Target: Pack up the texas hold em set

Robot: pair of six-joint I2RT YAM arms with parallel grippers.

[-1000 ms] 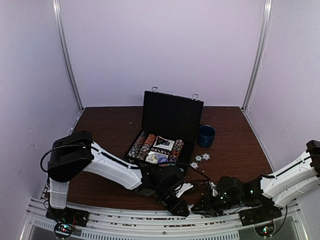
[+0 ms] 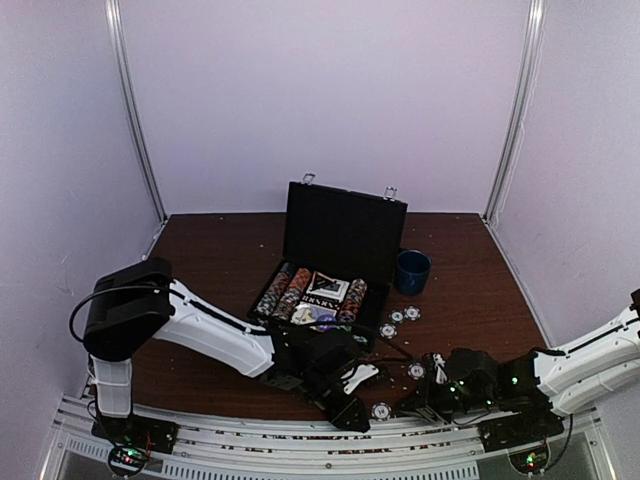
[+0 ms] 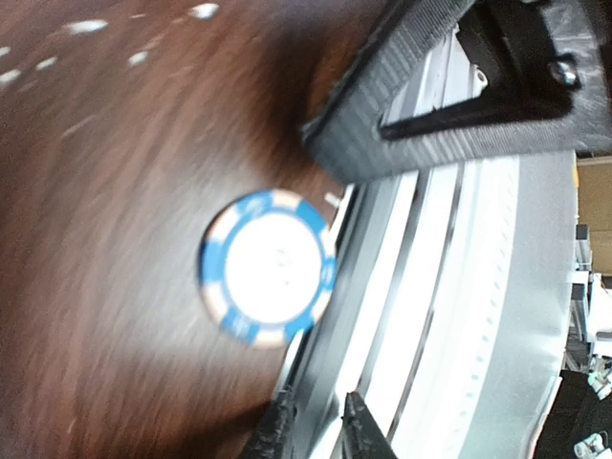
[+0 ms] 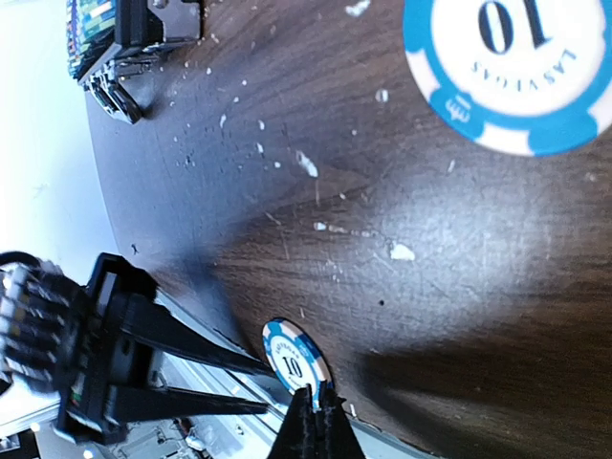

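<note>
A blue-and-white poker chip (image 2: 381, 411) lies flat by the table's front edge, between the two grippers. In the left wrist view this chip (image 3: 273, 268) is clear of my left gripper, whose fingertips stand a small gap apart with nothing seen between them. My right gripper is shut and empty, its tips overlapping the chip (image 4: 295, 355) in the right wrist view. Another chip (image 2: 416, 371) lies farther in; it appears as the large chip (image 4: 516, 57) in the right wrist view. The black case (image 2: 345, 230) stands open, holding chip rows (image 2: 290, 292) and cards (image 2: 325, 290).
Three loose chips (image 2: 397, 317) lie right of the case, near a blue cup (image 2: 412, 272). A metal rail (image 2: 250, 440) borders the table's front. The left side of the table is clear.
The fingers of my right gripper went shut without catching the poker chip at the table's front edge. My right gripper has drawn back to the right, uncovering the chip farther in. My left gripper has shifted slightly left, and the front chip now shows fully between them.
</note>
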